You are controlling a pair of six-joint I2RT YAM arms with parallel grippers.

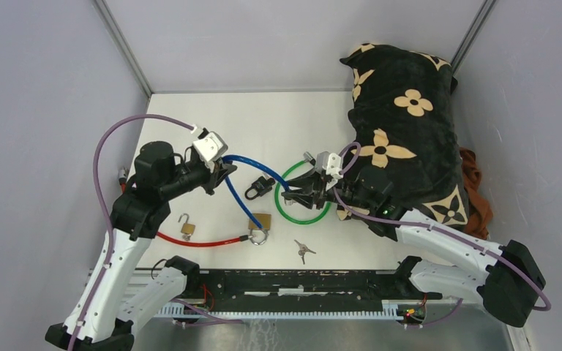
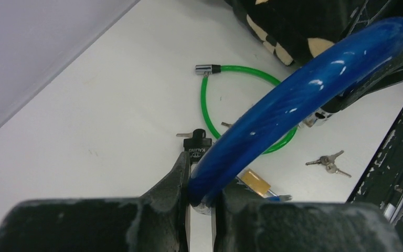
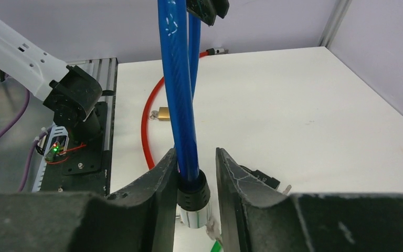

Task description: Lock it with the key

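Observation:
A blue cable lock (image 2: 299,100) hangs raised between my grippers. My left gripper (image 1: 225,167) is shut on its tubing, which arches rightward and also hangs down toward the table. My right gripper is at the metal-and-black lock end (image 3: 193,210), its fingers partly apart on either side; whether they touch it is unclear. Loose keys (image 1: 301,250) lie near the front of the table. A green cable lock (image 1: 300,219) lies below the right gripper, with keys by it partly hidden.
A black padlock (image 1: 256,189), brass padlocks (image 1: 259,221) (image 1: 188,228) and a red cable (image 1: 197,243) lie on the white table (image 1: 256,124). A flowered cushion (image 1: 395,117) fills the right side. The back of the table is clear.

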